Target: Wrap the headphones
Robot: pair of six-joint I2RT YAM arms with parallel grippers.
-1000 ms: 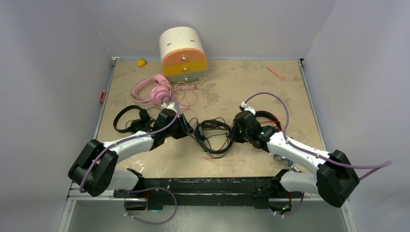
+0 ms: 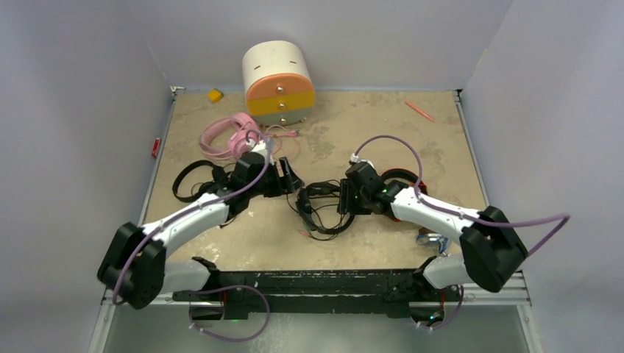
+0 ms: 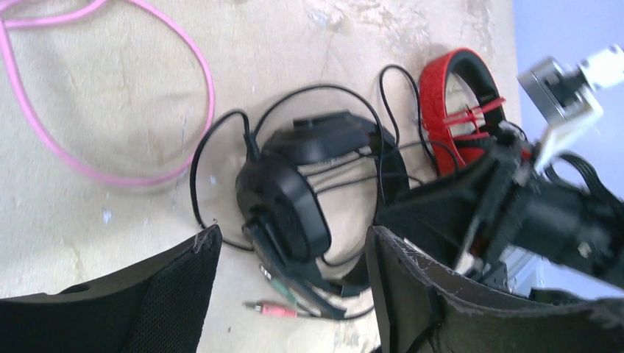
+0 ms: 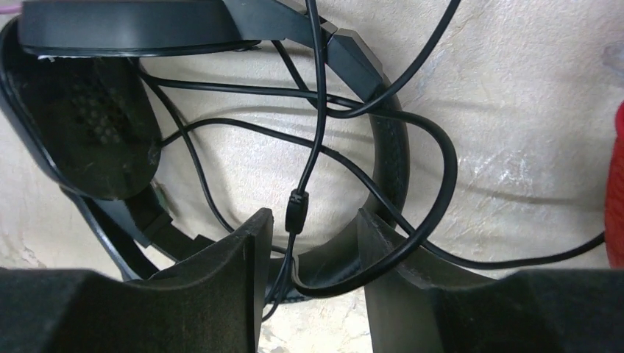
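Note:
Black headphones (image 2: 305, 200) lie on the board between my grippers, with loose black cable (image 4: 443, 184) looped across and inside the band, as the right wrist view shows closely. My left gripper (image 2: 289, 175) stands open above and left of the left earcup (image 3: 283, 206), nothing between its fingers. My right gripper is over the right part of the band, fingers part open, with cable and a small black slider (image 4: 296, 212) seen between or just beyond its fingers; whether it touches them I cannot tell.
Pink headphones (image 2: 213, 136) and another black pair (image 2: 182, 179) lie left, red-and-black headphones (image 3: 434, 95) right. A drawer box (image 2: 278, 81) stands at the back, with a yellow block (image 2: 215, 95) and an orange stick (image 2: 419, 111). The back-right board is mostly clear.
My left gripper has moved back and right from beside the headphones and its fingers look wider. My right gripper has shifted left over the band.

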